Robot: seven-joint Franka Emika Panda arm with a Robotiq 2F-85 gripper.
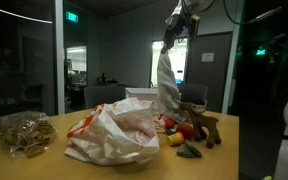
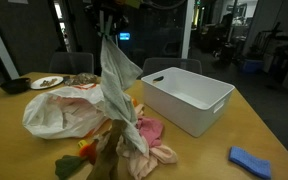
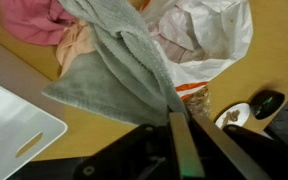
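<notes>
A grey towel [image 2: 118, 84] hangs from my gripper [image 2: 106, 30], which is shut on its upper end high above the table. Its lower part reaches down to the pink cloths [image 2: 150, 141]. In the wrist view the towel [image 3: 124, 60] stretches from the fingertips toward the upper left, over a peach cloth [image 3: 75, 44] and a pink cloth [image 3: 46, 20]. From the first exterior view the towel [image 1: 167, 85] appears as a long pale strip under the gripper [image 1: 175, 38].
A white bin [image 2: 189, 98] stands right of the cloths. The white plastic bag [image 1: 114, 132] lies at the left, with toy vegetables [image 1: 180, 139] and a brown plush [image 1: 209, 127] nearby. A blue cloth [image 2: 250, 162] rests on clear table at the right.
</notes>
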